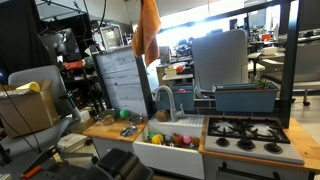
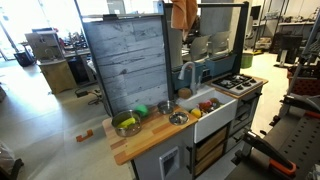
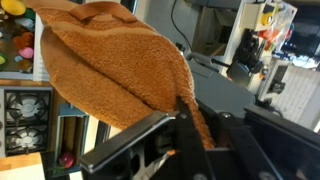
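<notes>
An orange cloth (image 1: 147, 30) hangs high above the counter in exterior view 1, its upper end cut off by the frame's top edge. Exterior view 2 has the lower part of the cloth (image 2: 184, 13) just to the right of a grey panel's top. In the wrist view the cloth (image 3: 120, 65) spreads across the upper left and narrows toward my gripper. The dark fingers are shut on its gathered end. Neither exterior view clearly shows the gripper itself.
Below are a sink (image 1: 170, 158) with colourful items in it, a faucet (image 1: 172, 97) and a stove (image 1: 250, 138). Bowls (image 2: 126, 122) stand on the wooden counter (image 2: 140, 147). The grey wood-grain panel (image 2: 130, 60) rises behind. Dark posts frame the counter.
</notes>
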